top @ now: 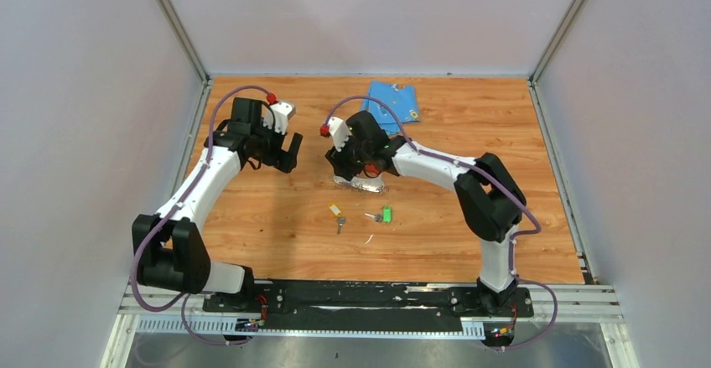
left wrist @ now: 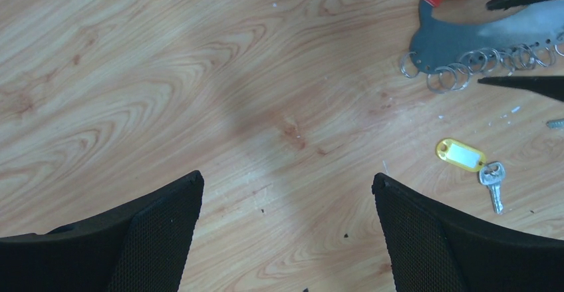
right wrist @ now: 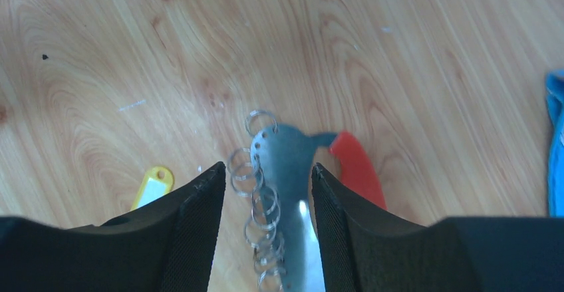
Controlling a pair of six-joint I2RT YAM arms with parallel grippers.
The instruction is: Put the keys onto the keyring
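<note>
A grey metal plate (left wrist: 459, 39) with a red handle (right wrist: 359, 172) lies flat on the table, a row of wire rings (left wrist: 489, 59) along its edge. My right gripper hovers over its handle-end, the fingers part open and nothing held; the rings and plate show between and beyond its fingers. On the left, my left gripper stands open above bare wood. A key with a yellow tag (left wrist: 460, 154) and silver blade (left wrist: 495, 192) lies in front of the plate. Another key (top: 375, 216) with a green tag (top: 386, 214) lies to its right.
A folded blue cloth (top: 392, 104) with small items on it lies at the back, behind the right arm. A small white scrap (top: 369, 239) rests near the front. Clear wood (top: 260, 234) stretches across the left front.
</note>
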